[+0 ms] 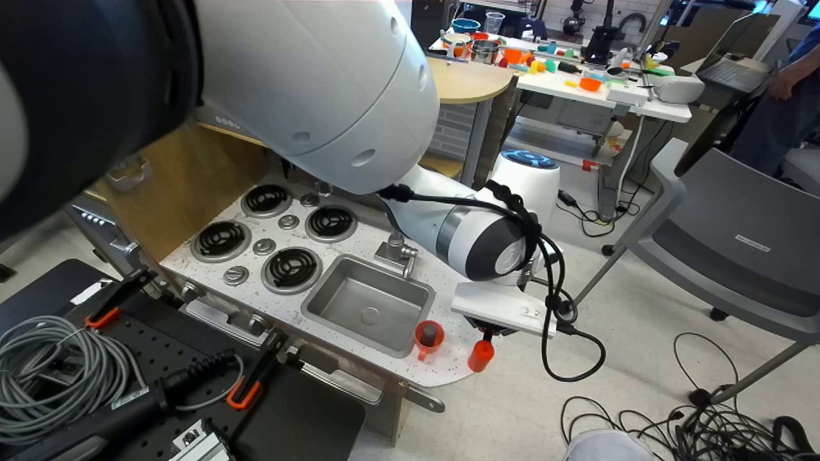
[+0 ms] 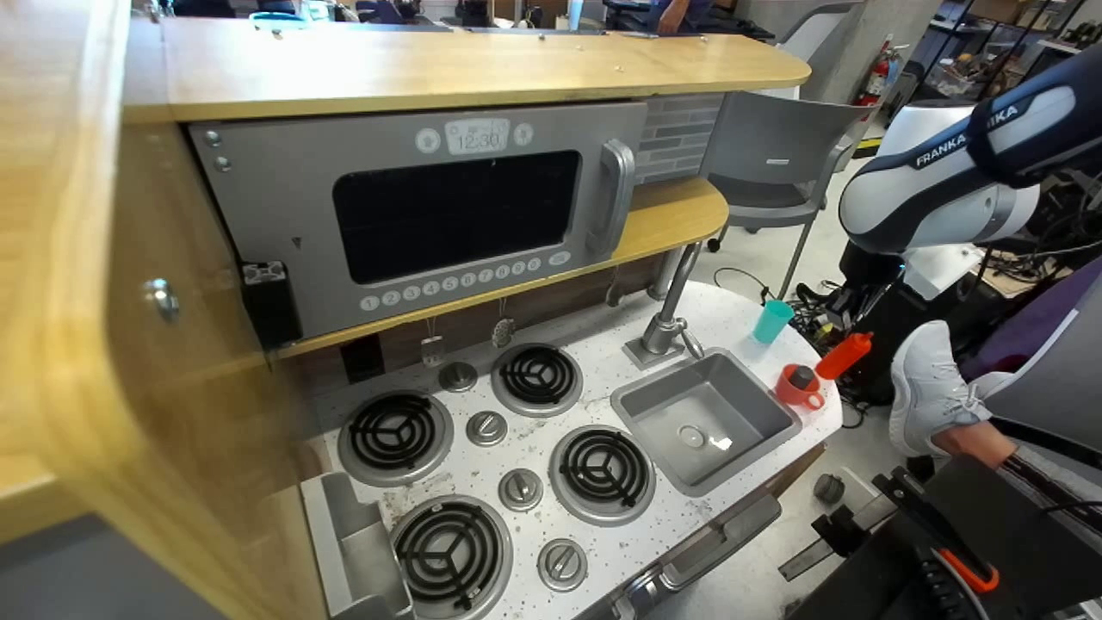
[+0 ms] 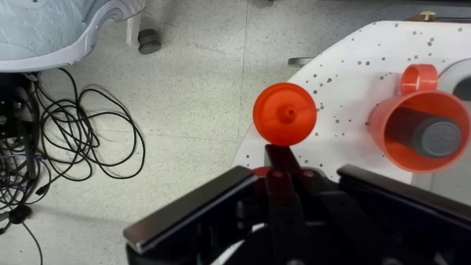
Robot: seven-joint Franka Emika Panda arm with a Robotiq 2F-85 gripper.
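My gripper is shut at the rounded end of the counter, and nothing shows between its fingers. Right at the fingertips is a red bottle (image 3: 282,95), its nozzle facing the wrist camera. Exterior view 2 shows this bottle (image 2: 845,356) standing upright at the counter's edge, its upper end close to my fingers. From exterior view 1, the bottle (image 1: 481,356) appears just below the gripper (image 1: 487,334). An orange-red mug (image 3: 426,163) stands beside the bottle with a dark grey cylindrical object (image 3: 441,137) inside.
A turquoise cup (image 2: 772,320) stands on the counter behind the mug. The grey sink (image 2: 694,418) and its faucet (image 2: 669,320) lie inward from the mug. Past the counter's rounded edge is open floor (image 3: 194,110), with loose black cables (image 3: 134,132) farther off.
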